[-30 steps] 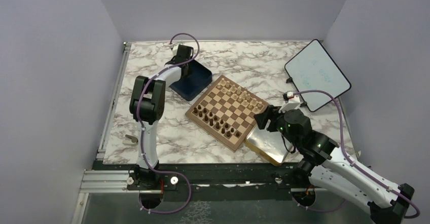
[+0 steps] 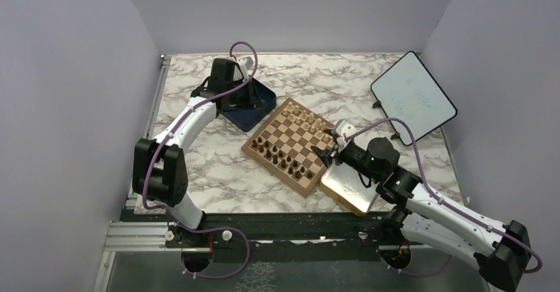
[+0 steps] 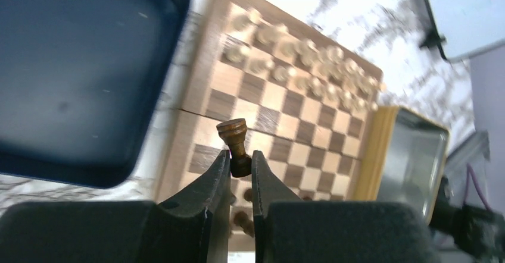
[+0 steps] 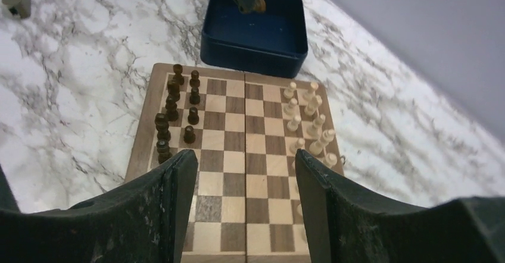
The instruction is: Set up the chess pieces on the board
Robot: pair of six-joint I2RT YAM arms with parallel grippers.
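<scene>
In the left wrist view a brown chess piece [image 3: 236, 144] is pinched between the fingertips of my left gripper, which is shut on it. In the top view this gripper [image 2: 259, 105] hangs over the edge of the dark blue bin [image 2: 248, 118]. My right gripper is open and empty above the board's right side. Across the wooden chessboard [image 2: 284, 138], dark pieces [image 2: 282, 159] stand in two rows along the near-left side. Light pieces [image 4: 312, 105] stand in rows along the opposite side. The right gripper hides part of them from above.
A silver case with a gold side [image 2: 348, 187] lies against the board's right corner. The whiteboard [image 2: 416, 97] stands at the back right. In the right wrist view a small greyish object [image 4: 18, 1] lies on the marble table left of the board. The bin floor looks empty in the left wrist view.
The left gripper has come up from inside the bin and shifted right, carrying the brown piece. My right gripper has moved left, over the board's edge.
</scene>
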